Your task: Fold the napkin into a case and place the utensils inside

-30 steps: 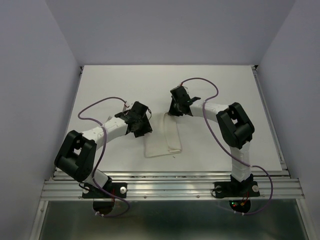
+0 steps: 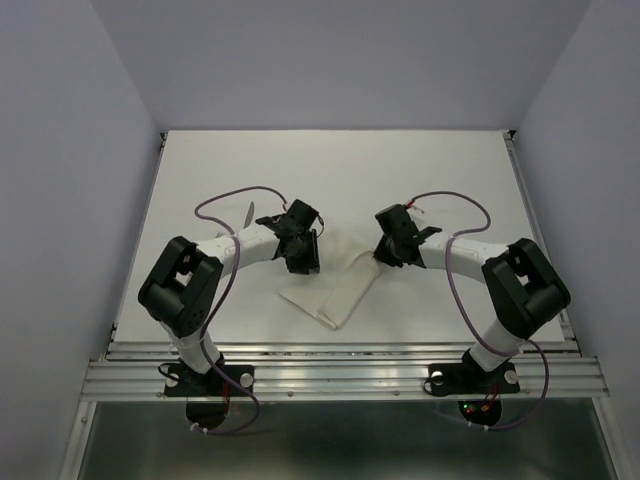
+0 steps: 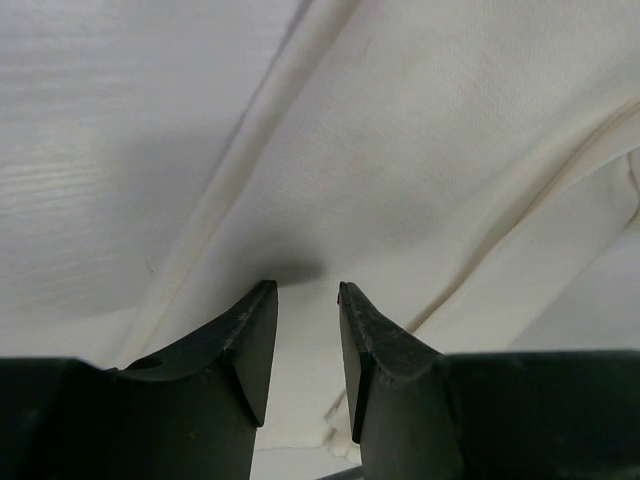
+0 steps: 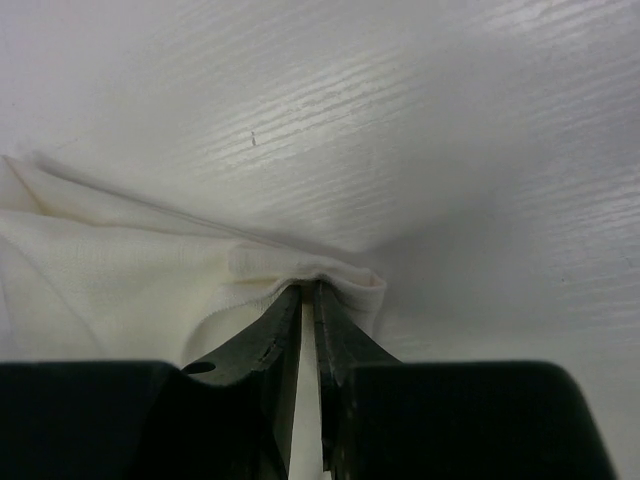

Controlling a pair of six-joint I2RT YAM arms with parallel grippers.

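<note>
The off-white napkin (image 2: pixel 330 293) lies angled at the front middle of the table, with a folded strip along its right side. My left gripper (image 2: pixel 305 264) is over its upper left part; in the left wrist view its fingertips (image 3: pixel 307 292) are apart over the cloth, with a clear gap between them. My right gripper (image 2: pixel 380 258) is at the napkin's upper right corner; in the right wrist view its fingertips (image 4: pixel 307 290) are close together on the folded edge (image 4: pixel 260 265). A knife (image 2: pixel 249 214) lies left of the napkin, partly hidden by the left arm.
The white table (image 2: pixel 330 165) is clear at the back and at the front right. Other pale utensils at the left are mostly hidden behind my left arm.
Both grippers have moved right, the right one also down toward the front. The napkin has shifted and turned, its lower end now angled with the upper right corner further right.
</note>
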